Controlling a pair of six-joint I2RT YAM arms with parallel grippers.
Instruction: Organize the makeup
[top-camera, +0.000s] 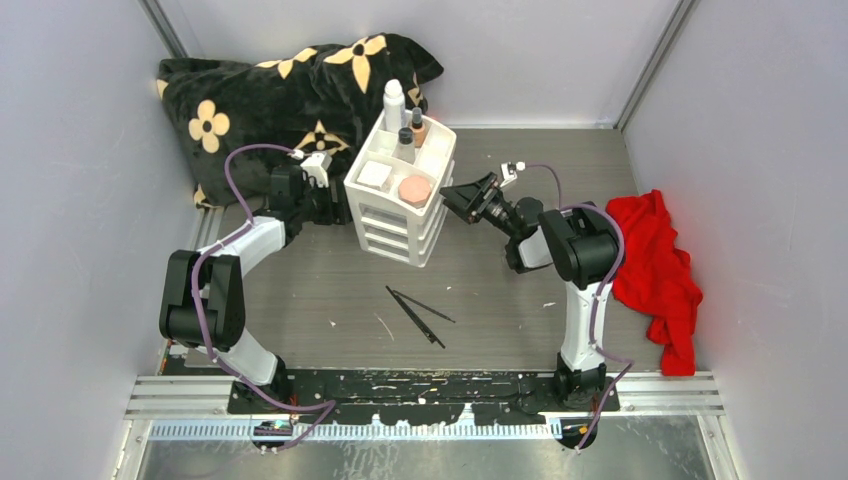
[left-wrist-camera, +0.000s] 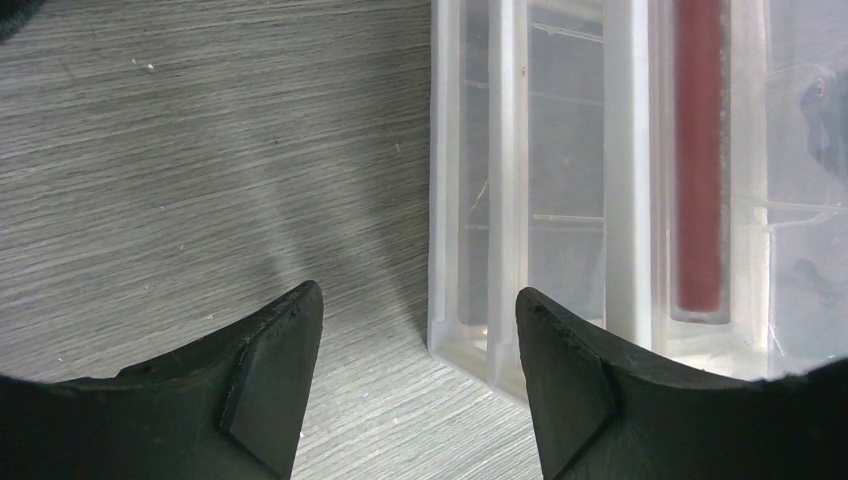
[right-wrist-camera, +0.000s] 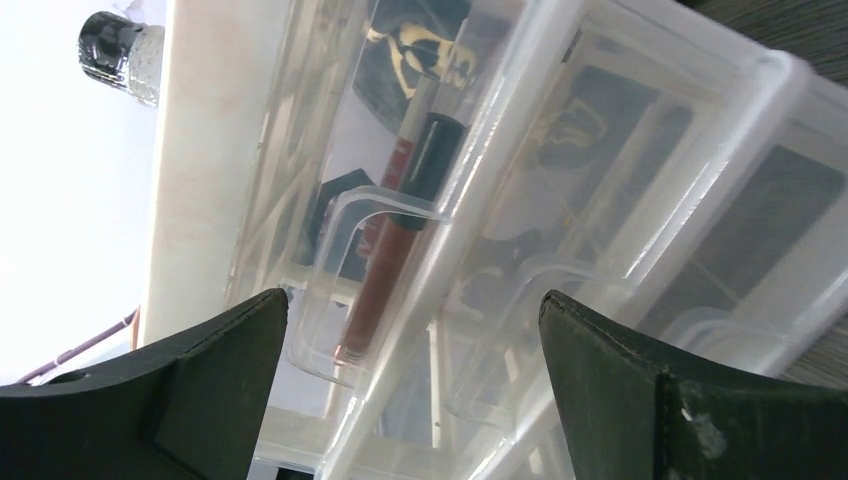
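A white makeup organizer (top-camera: 400, 228) with clear drawers stands at the middle back. On its top are a white bottle (top-camera: 394, 105), two small bottles, a white box (top-camera: 375, 176) and a pink round item (top-camera: 414, 189). Behind the clear drawer front (right-wrist-camera: 330, 300) in the right wrist view lies a reddish-brown tube (right-wrist-camera: 378, 290). My right gripper is open, facing the drawers' side, nothing held. My left gripper stands open at the organizer's left side, empty. Two dark pencils (top-camera: 415, 318) lie on the table in front.
A dark flowered pillow (top-camera: 270, 110) rests behind the organizer at the back left. At the far right lies a red cloth (top-camera: 655, 270). Bare table (top-camera: 480, 310) spreads to the front and right of the organizer.
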